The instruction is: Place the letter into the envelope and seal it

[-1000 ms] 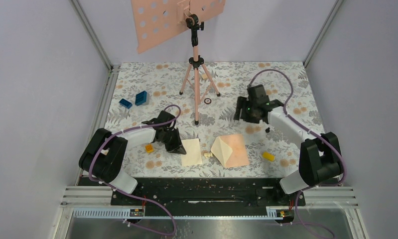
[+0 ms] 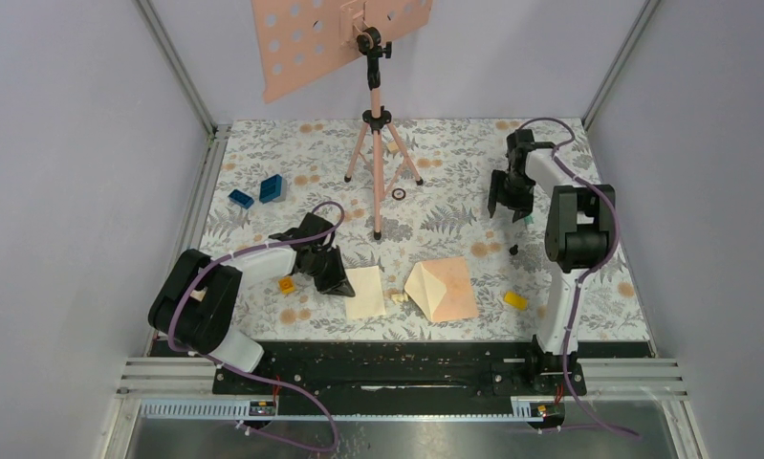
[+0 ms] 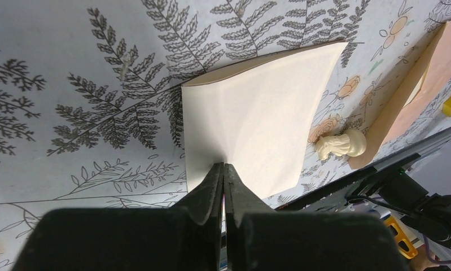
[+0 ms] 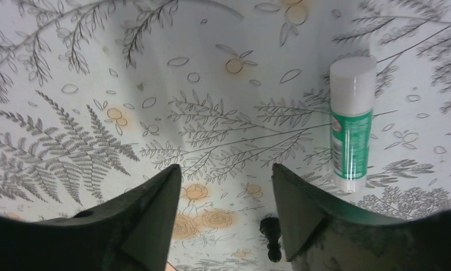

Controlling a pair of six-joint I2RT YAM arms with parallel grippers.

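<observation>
My left gripper is shut, its tips down on the left edge of the folded cream letter. The open pink envelope with its cream flap lies to the right of the letter, apart from it. My right gripper stands open above the table at the back right, nothing between its fingers; a glue stick with white cap and green label lies just beside it in the right wrist view.
A cream figurine sits between letter and envelope. A yellow block, a small black item, blue containers and an orange piece lie around. A tripod stand occupies the back middle.
My right gripper has swung right and slightly back, over the glue stick. The left gripper and the letter under it have shifted very slightly left; the envelope is unchanged.
</observation>
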